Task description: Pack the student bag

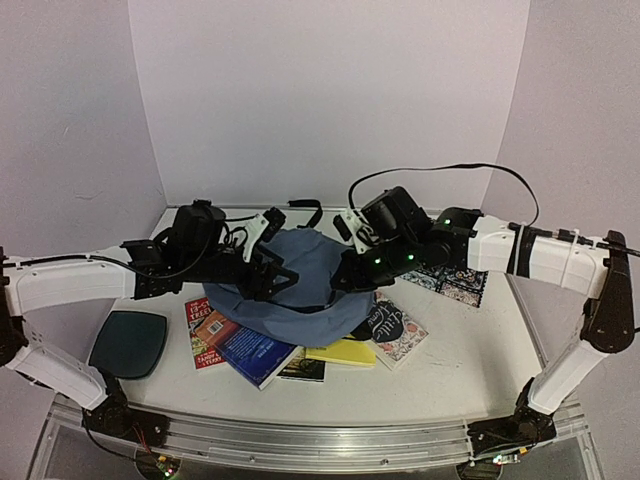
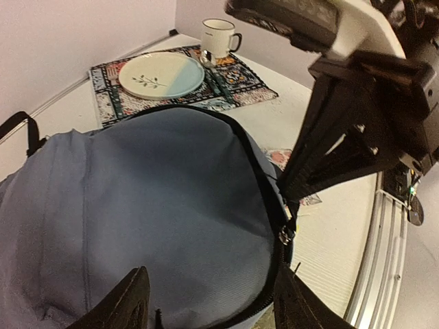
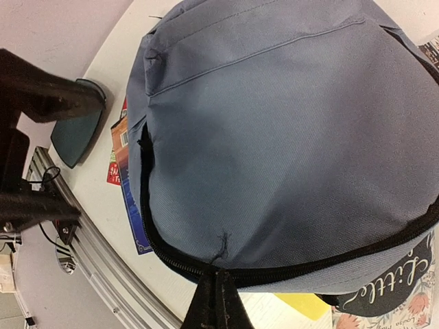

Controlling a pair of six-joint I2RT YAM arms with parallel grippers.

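Observation:
The blue-grey bag (image 1: 310, 262) lies slumped mid-table, its black zip (image 3: 302, 271) curving along the front edge. Close together at this zip, the right gripper is shut on it, with a dark cord end just above the fingertips; whether it pinches the pull tab or the zip's edge is unclear. A shiny zip piece (image 2: 286, 235) shows just below those fingertips in the left wrist view. My left gripper is open over the bag's left front part, its fingers apart with bag cloth and zip seen between them.
Several books lie in front of and partly under the bag, including a blue book (image 1: 255, 352), a yellow book (image 1: 343, 352) and a floral book (image 1: 402, 333). A dark green board (image 1: 128, 343) is at left. Behind, a patterned mat holds a plate (image 2: 161, 74) and mug (image 2: 218, 38).

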